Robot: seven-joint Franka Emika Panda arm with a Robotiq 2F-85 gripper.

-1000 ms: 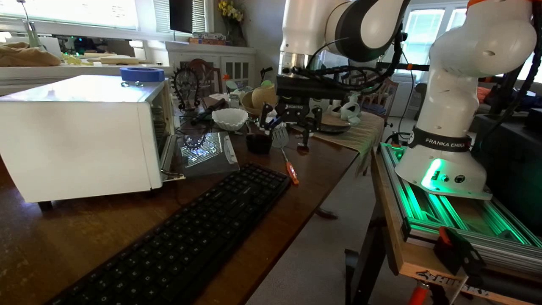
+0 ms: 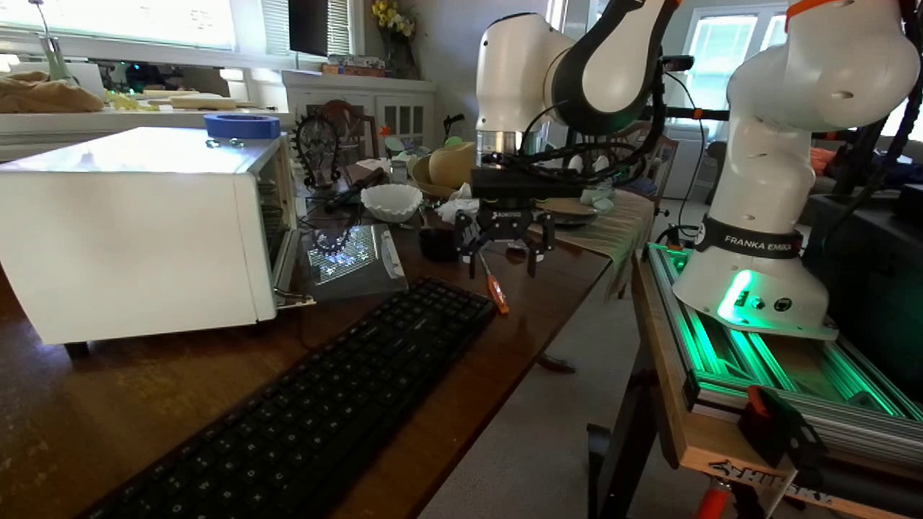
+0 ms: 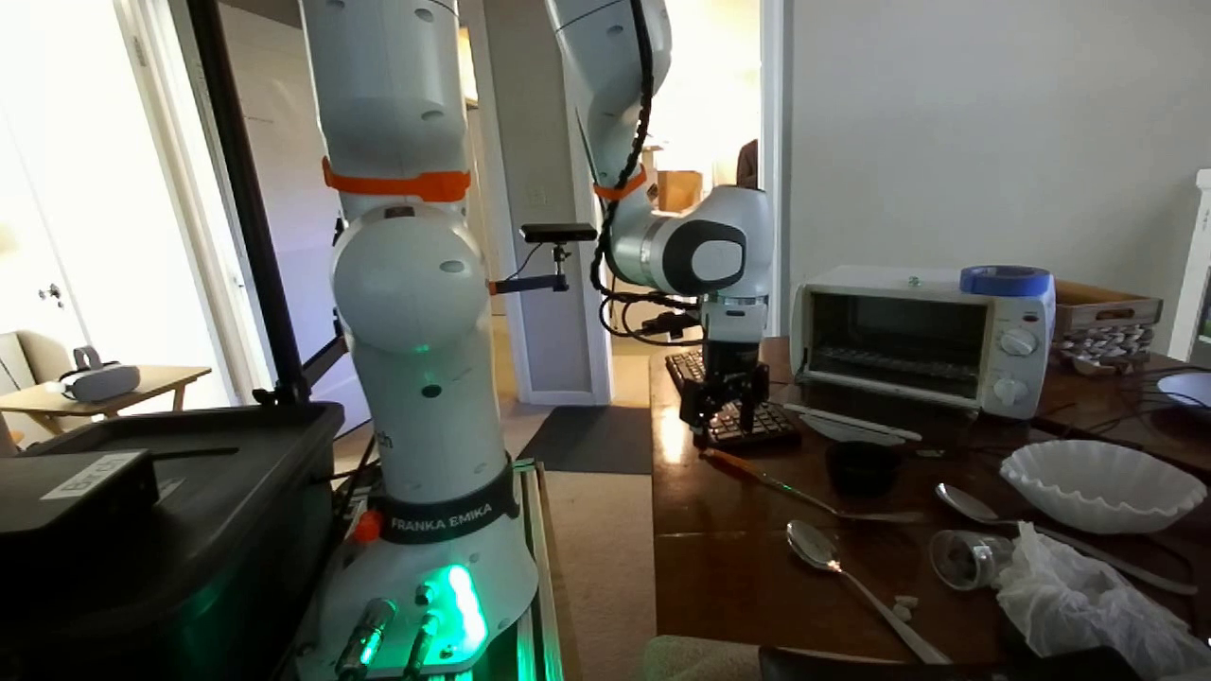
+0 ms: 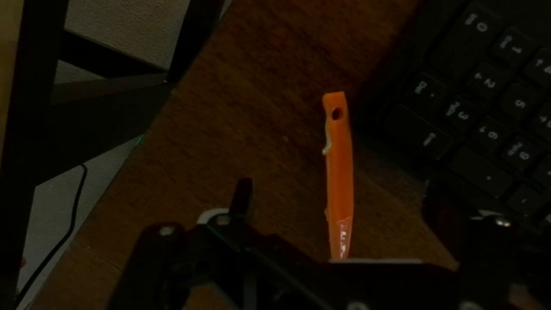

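Observation:
An orange-handled spatula (image 2: pixel 497 295) lies on the brown table near its edge. In the wrist view its handle (image 4: pixel 339 160) points away from me, with the lower end cut off by the gripper body. My gripper (image 2: pixel 502 264) points down above the spatula, fingers apart and nothing held. Seen from the other side, the gripper (image 3: pixel 723 431) is low over the table by the handle's end (image 3: pixel 729 461). One dark finger (image 4: pixel 241 196) shows left of the handle; the other is hard to make out against the keyboard.
A black keyboard (image 2: pixel 346 389) lies right beside the handle. The white toaster oven (image 2: pixel 138 242), its door lowered, stands beyond it. A small black cup (image 3: pixel 863 467), a spoon (image 3: pixel 812 545) and a white scalloped bowl (image 3: pixel 1101 482) occupy the table's other end.
My gripper has come down closer to the table and the spatula, its fingers still apart. In exterior view 1 it now covers the spatula's metal head. The spatula and keyboard have not moved.

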